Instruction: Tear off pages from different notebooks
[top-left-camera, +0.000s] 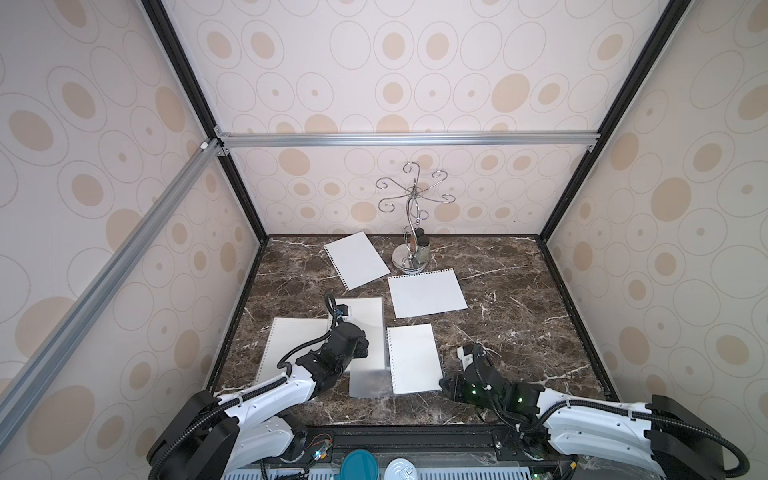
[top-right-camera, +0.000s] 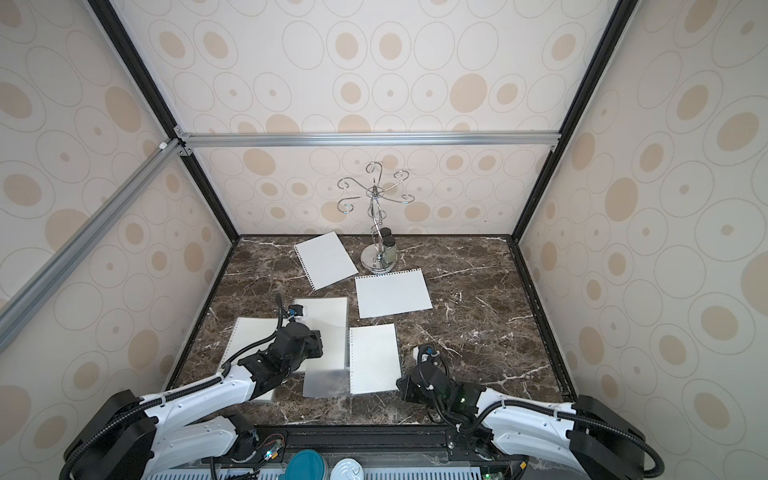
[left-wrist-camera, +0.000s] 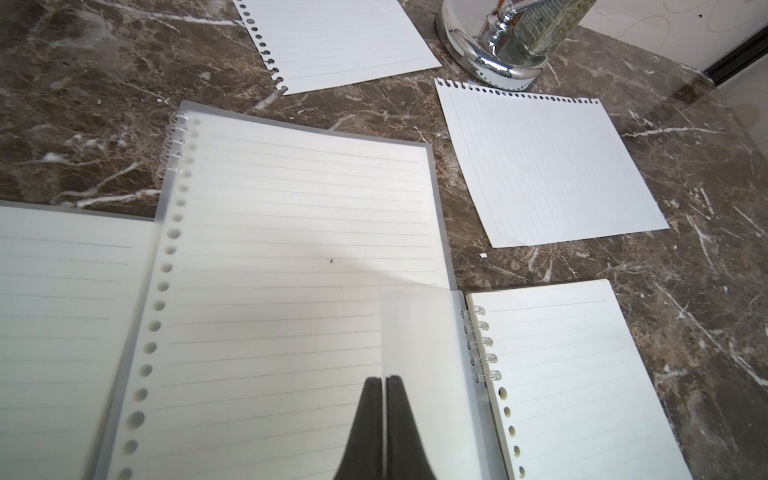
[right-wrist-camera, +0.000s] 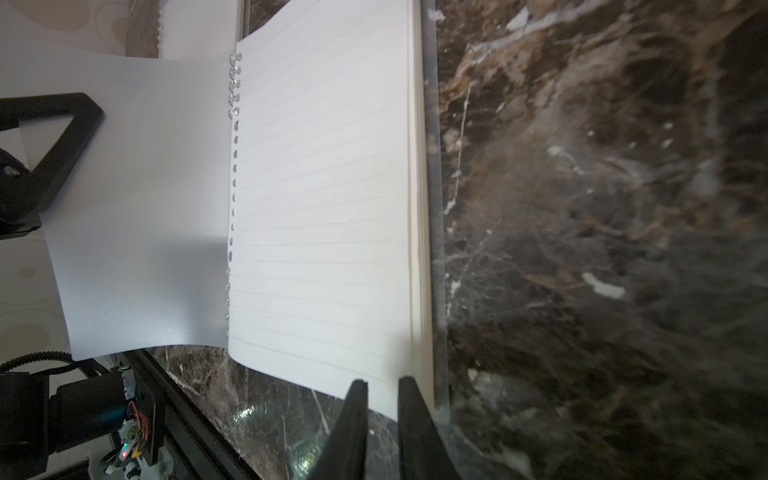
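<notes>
A small spiral notebook (right-wrist-camera: 320, 200) lies open at the front middle of the table, a blank lined page on top. Its translucent cover (right-wrist-camera: 152, 208) is folded out to the left, partly over a larger notebook (left-wrist-camera: 296, 240). At the small notebook's near right corner, my right gripper is part open, its fingertips overlapping the page edge in the view; whether they touch paper I cannot tell. Over the larger notebook and the folded cover, my left gripper is shut, with nothing visible between its fingers.
Two loose pages with ragged holes, one (top-left-camera: 356, 261) at the back left and one (top-left-camera: 428, 293) at the back middle, lie flat. Behind them stands a chrome stand (top-left-camera: 413, 212). Another notebook (left-wrist-camera: 64, 320) is at the left. The table's right side is clear.
</notes>
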